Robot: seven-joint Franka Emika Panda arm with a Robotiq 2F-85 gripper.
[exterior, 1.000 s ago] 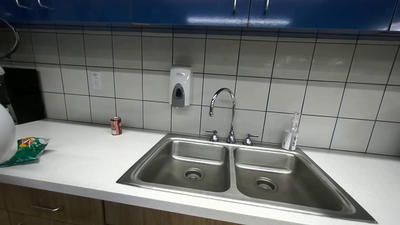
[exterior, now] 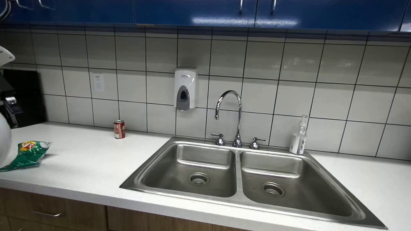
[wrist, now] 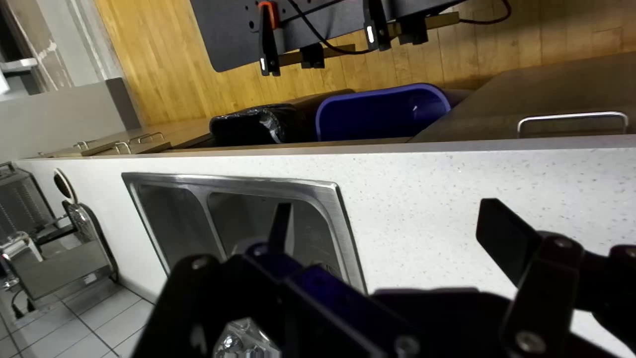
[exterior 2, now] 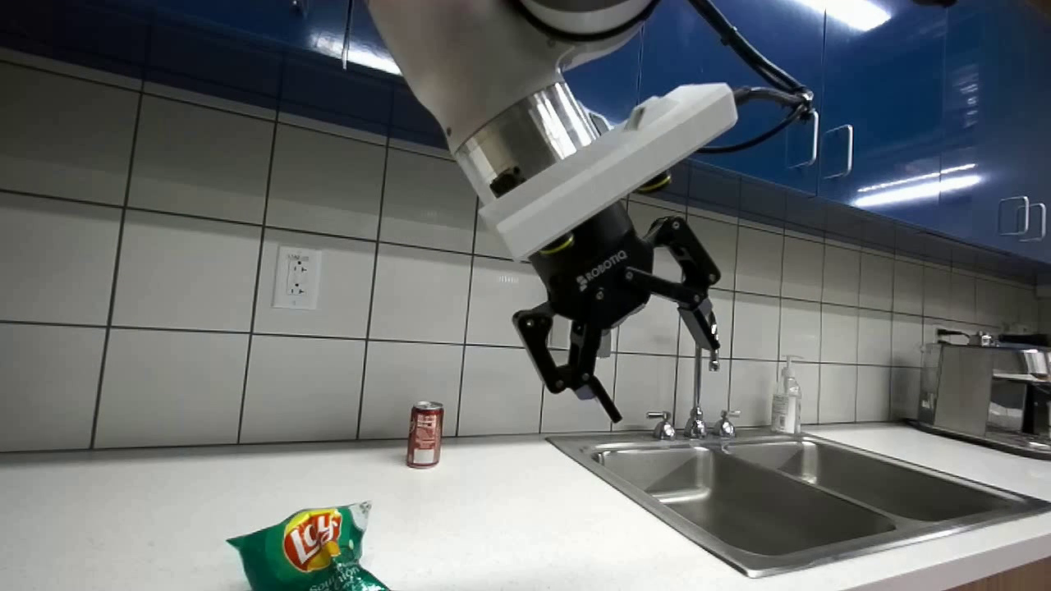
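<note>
In exterior view 2 my gripper [exterior 2: 662, 382] hangs tilted above the counter, its fingers spread wide and nothing between them. The wrist view has the open gripper over pale countertop and part of the sink. A red can [exterior 2: 424, 434] stands upright near the tiled wall, left of the sink; exterior view 1 also has this can [exterior: 119, 129]. A green Lay's chip bag [exterior 2: 307, 552] lies nearer the front edge, well apart from my fingers. Only the edge of the arm enters exterior view 1, covering part of the chip bag [exterior: 30, 156].
A double steel sink [exterior: 238, 184] with a tall faucet [exterior: 239, 115] is set in the counter. Beside it stands a clear pump bottle [exterior: 299, 138]. A toaster [exterior 2: 985, 389] occupies the far right end. Bare counter lies between bag and sink.
At the left edge of exterior view 1 the arm has shifted, and more of its dark and white wrist parts show. Can and bag have stayed put.
</note>
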